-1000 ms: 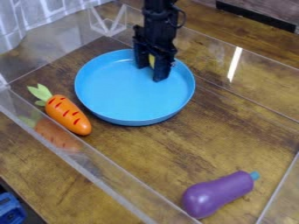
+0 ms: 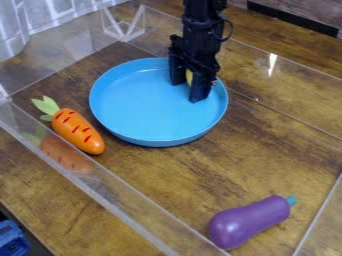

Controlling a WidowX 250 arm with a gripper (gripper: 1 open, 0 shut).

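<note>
A blue plate (image 2: 150, 105) lies in the upper middle of the wooden table. My black gripper (image 2: 194, 75) is down at the plate's upper right rim, over something yellow (image 2: 190, 76) that it largely hides; whether its fingers are shut cannot be told. An orange toy carrot (image 2: 74, 128) with green leaves lies left of the plate, and a purple toy eggplant (image 2: 250, 220) lies at the bottom right.
Clear plastic walls (image 2: 120, 190) run along the left and lower left. A blue object (image 2: 11, 242) shows at the bottom left corner. Bare table (image 2: 254, 140) stretches to the right of the plate.
My gripper has moved slightly down and to the right, and the plate has shifted a little to the right with it. The carrot and eggplant have stayed put.
</note>
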